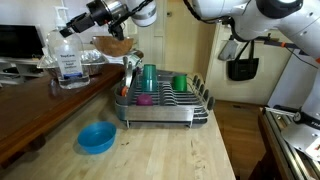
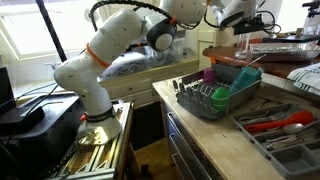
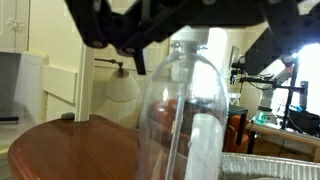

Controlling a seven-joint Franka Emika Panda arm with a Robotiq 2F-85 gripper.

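Note:
A clear bottle with a white label stands on the raised wooden ledge at the left. Over its top is my gripper, reached in from the right and open. Seen close up in the wrist view, the bottle has a white neck lying between the dark, spread fingers at the top. Whether either finger touches it, I cannot tell. Exterior view 2 also shows the gripper high at the back, by the bottle.
Below the arm stands a dish rack holding green cups and a purple item. A blue bowl sits on the counter. Behind the bottle is a brown bowl. The front counter is mostly clear.

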